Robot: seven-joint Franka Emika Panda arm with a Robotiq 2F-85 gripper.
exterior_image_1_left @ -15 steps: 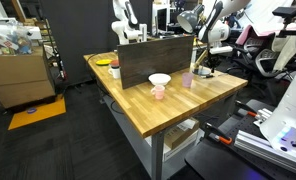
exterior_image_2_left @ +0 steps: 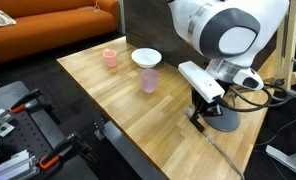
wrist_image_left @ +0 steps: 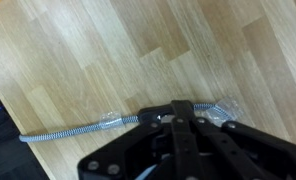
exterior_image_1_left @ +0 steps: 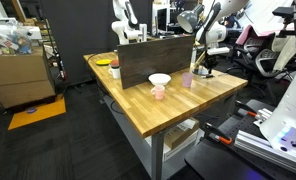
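My gripper (exterior_image_2_left: 196,113) reaches down to the wooden table near its right end, seen in exterior view 2. A thin grey ribbed cord (wrist_image_left: 73,131) lies across the wood in the wrist view, with clear tape-like pieces near its middle and at its right end. My gripper is shut right over this cord and hides a short stretch of it. Whether the cord is between the fingers or under them, I cannot tell. In exterior view 2 the cord (exterior_image_2_left: 223,153) runs from the fingertips toward the table's front edge.
A purple cup (exterior_image_2_left: 149,80), a white bowl (exterior_image_2_left: 146,57) and a pink cup (exterior_image_2_left: 110,58) stand to the left on the table. A dark panel (exterior_image_1_left: 156,62) rises along the back. Bare wood (exterior_image_2_left: 128,110) lies between the cups and my gripper.
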